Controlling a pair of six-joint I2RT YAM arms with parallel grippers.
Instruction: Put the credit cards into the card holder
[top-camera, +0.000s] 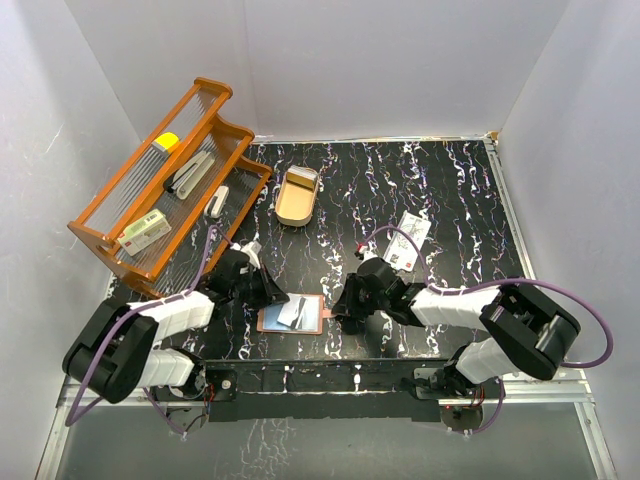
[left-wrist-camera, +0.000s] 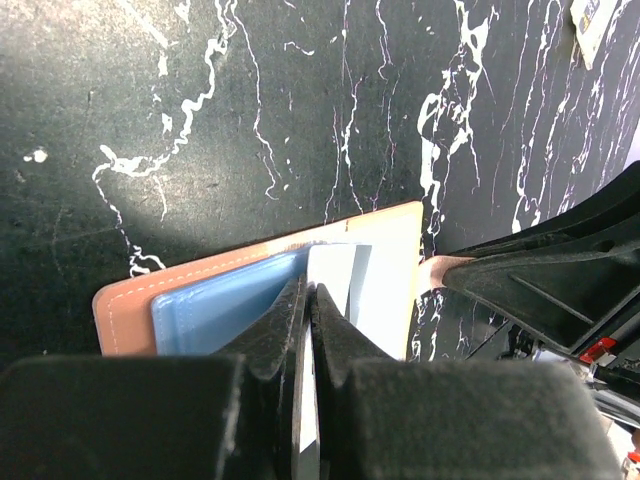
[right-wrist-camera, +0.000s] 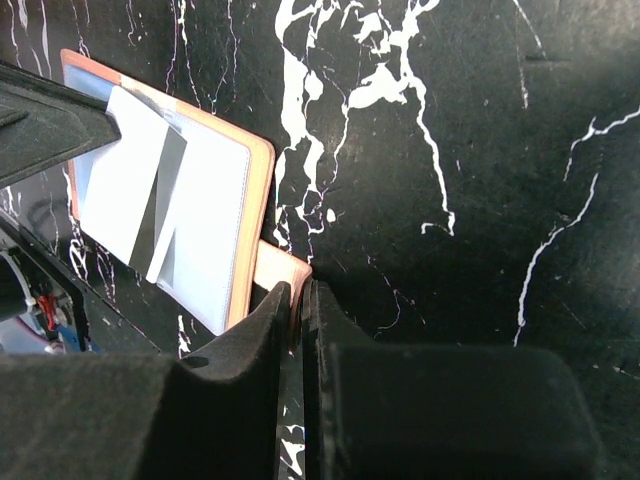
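The card holder (top-camera: 319, 323), peach-edged and lying open, is on the table near the front between both arms. A blue sheet (left-wrist-camera: 190, 318) shows on one side of it, and a white card (right-wrist-camera: 125, 190) with a dark band rests on it, tilted. My left gripper is shut at the white card, its fingertips against it; whether the card's edge is pinched is unclear. On the holder's right, my right gripper is shut on the holder's peach tab (right-wrist-camera: 275, 265).
At the back left stands a wooden rack (top-camera: 205, 125) with boxes and a stapler. A tan box (top-camera: 296, 200) sits at the back, and a white printed sheet (top-camera: 408, 240) lies right of centre. The table's back right is clear.
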